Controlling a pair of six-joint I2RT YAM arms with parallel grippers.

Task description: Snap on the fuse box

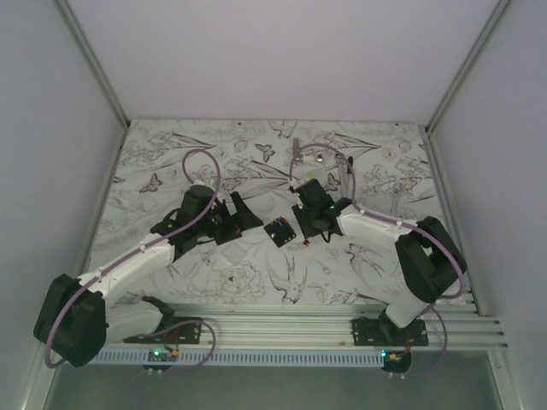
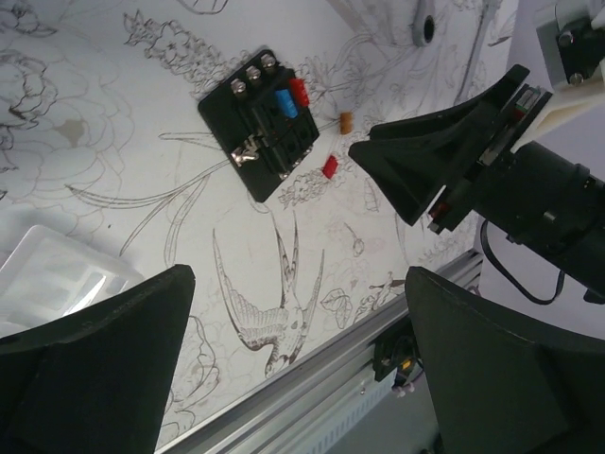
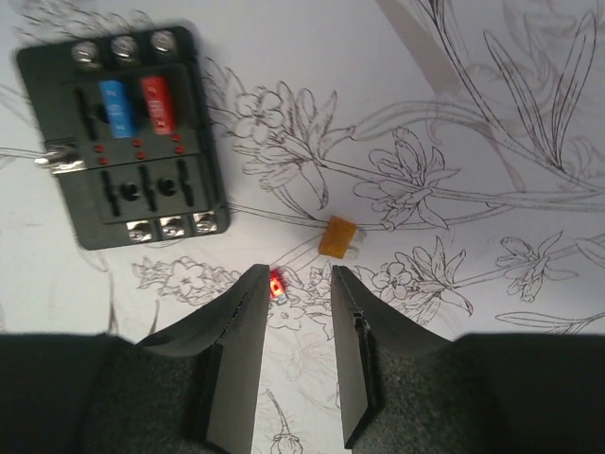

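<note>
The black fuse box [image 3: 123,184] lies on the patterned table with a blue fuse [image 3: 117,109] and a red fuse [image 3: 158,104] in it. A red piece [image 3: 275,284] and an orange piece [image 3: 337,236] lie loose beside it. My left gripper stands open above the table, left of the box in the top view. My right gripper hovers right of the box, its fingertips apart above the loose pieces, part open with nothing visible between them.
A clear plastic tray [image 2: 62,279] lies near the left gripper. Several tools [image 1: 342,171] lie at the back right. The table's front rail [image 1: 273,312] runs below.
</note>
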